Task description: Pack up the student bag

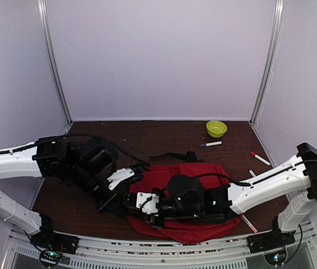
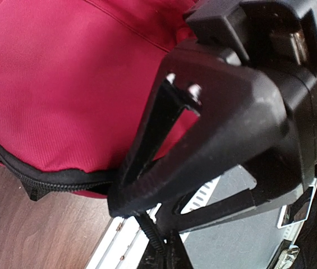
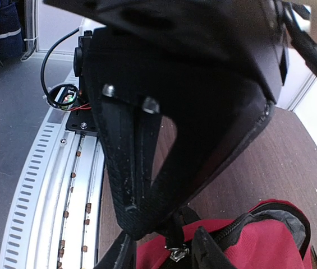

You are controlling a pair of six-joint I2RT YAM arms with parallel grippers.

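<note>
A red backpack [image 1: 197, 230] lies at the front of the table with its black zipper [image 2: 63, 182] along the edge in the left wrist view. Both grippers are over the bag's left part, close together and partly hidden in the top view. My left gripper is shut, with a dark cord or strap at its tips; whether it holds it is unclear. My right gripper is just above the zipper, near a metal zipper pull [image 3: 178, 253]; how far apart its fingers are is hard to see.
A yellow bowl [image 1: 216, 128] and a purple-capped marker [image 1: 211, 144] sit at the back right. A red-capped marker [image 1: 260, 158] and other pens lie along the right side. The back left of the table [image 1: 108, 134] is clear.
</note>
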